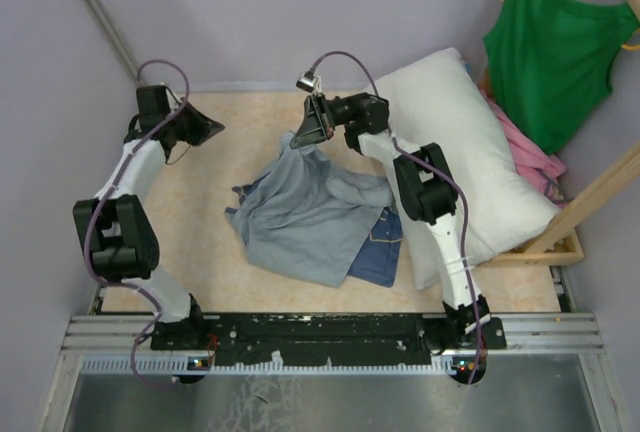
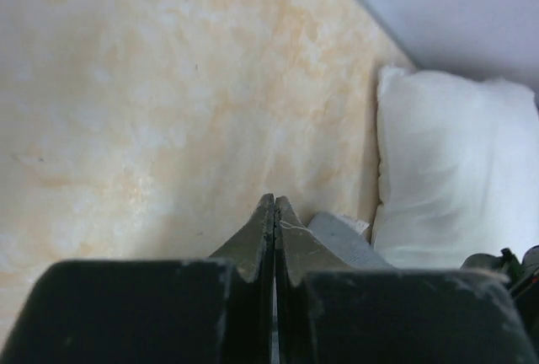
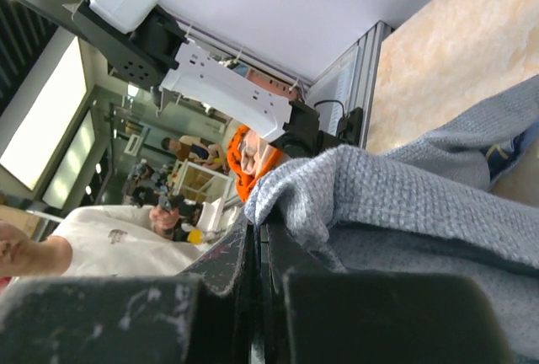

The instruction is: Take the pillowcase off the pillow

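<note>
The grey-blue pillowcase (image 1: 300, 222) lies crumpled mid-table, its far corner lifted by my right gripper (image 1: 303, 142). In the right wrist view that gripper is shut on a fold of the pillowcase (image 3: 396, 200). My left gripper (image 1: 216, 130) hangs to the left of the cloth, over bare table. Its fingers (image 2: 290, 238) meet in the left wrist view with nothing between them; part of the pillowcase (image 2: 341, 242) shows beyond the tips. At the pillowcase's left edge, a corner with navy lining (image 1: 243, 192) lies loose. The white pillow (image 1: 470, 142) leans at the right, apart from most of the cloth.
A navy piece with yellow lines (image 1: 378, 252) sticks out at the cloth's lower right. A wooden rack (image 1: 590, 202) with a green top (image 1: 550, 52) and pink cloth (image 1: 520, 147) stands far right. Bare table (image 1: 190, 222) is free on the left.
</note>
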